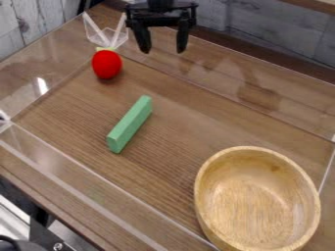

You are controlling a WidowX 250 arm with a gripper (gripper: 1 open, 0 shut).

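Observation:
My black gripper (164, 39) hangs at the top of the camera view above the back of the wooden table, its two fingers apart with nothing seen between them. A red round object (108, 65) with a pale, wispy top sits at the back left, left of the gripper. A green bar (129, 125) lies left of centre. An empty tan bowl (257, 203) stands at the front right.
The wooden table's middle and back right (249, 103) are clear. A grey panelled wall runs along the back and upper left.

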